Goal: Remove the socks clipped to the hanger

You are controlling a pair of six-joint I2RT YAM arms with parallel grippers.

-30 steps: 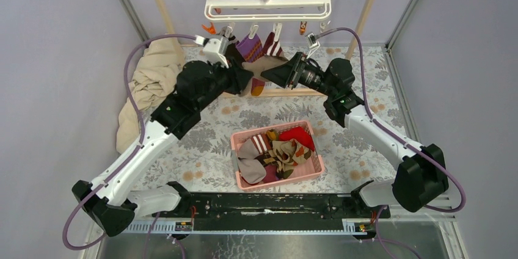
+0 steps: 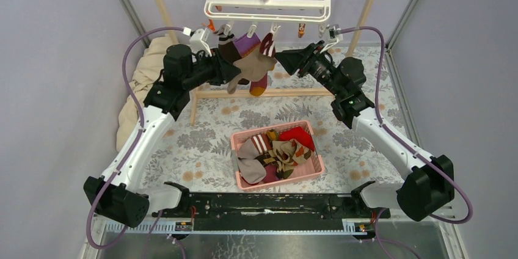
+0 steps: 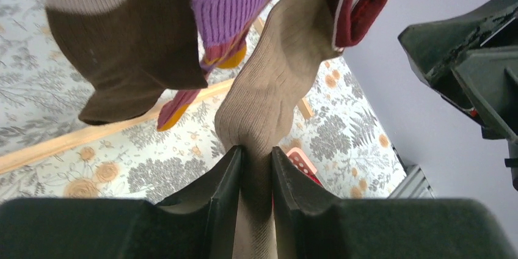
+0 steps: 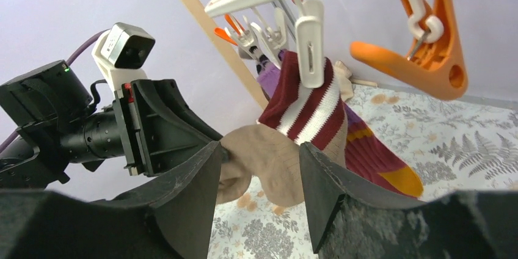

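Observation:
Socks hang clipped beneath the white hanger (image 2: 267, 16): a dark brown one (image 3: 128, 39), a purple one (image 2: 246, 43) and a red-and-white striped one (image 4: 308, 115). My left gripper is shut on the tan foot of the striped sock (image 3: 275, 82), which stretches up toward its striped cuff. My right gripper stands part open just right of the socks; the tan fabric shows behind its fingertips, apparently not held. A white clip (image 4: 310, 42) sits above the striped sock.
A pink basket (image 2: 240, 184) with several socks lies on the floral floor below. Wooden rack posts (image 2: 368, 3) flank the hanger. An orange clip (image 4: 449, 69) hangs at upper right in the right wrist view.
Both arms have shifted outward and toward the back since a second ago: the left toward the left, the right toward the right, leaving the striped sock's right end.

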